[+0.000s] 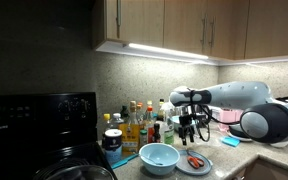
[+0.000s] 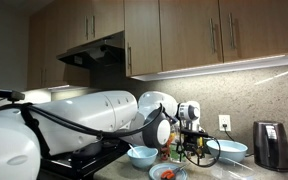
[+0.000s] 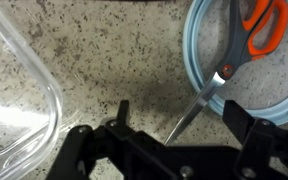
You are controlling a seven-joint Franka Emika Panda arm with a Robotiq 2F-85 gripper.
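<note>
Scissors with orange handles [image 3: 263,25] and silver blades lie on a round plate with a pale blue rim [image 3: 191,48]. Their blade tips [image 3: 189,115] reach past the rim over the counter. My gripper is open above the counter, and nothing is between its fingers. In the wrist view the blade tips show between the two black fingers. In exterior view 1 the gripper [image 1: 187,132] hangs just behind and above the plate [image 1: 203,170].
A clear container [image 3: 50,95] sits left of the gripper in the wrist view. A light blue bowl [image 1: 159,158] is left of the plate, with several bottles [image 1: 134,132] along the wall behind. The stove [image 1: 39,125] stands at far left.
</note>
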